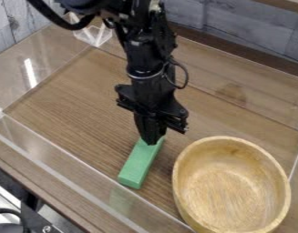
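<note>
My black gripper point(148, 135) is shut, its fingertips just over the upper end of a green bar point(138, 168) that lies on the wooden table point(60, 109). Whether the tips touch the bar is hard to tell; nothing shows between them.
A large pale wooden bowl point(231, 187) takes up the lower right, beside the green bar. The table's left and upper parts are mostly clear. A dark gap runs along the table's lower-left edge.
</note>
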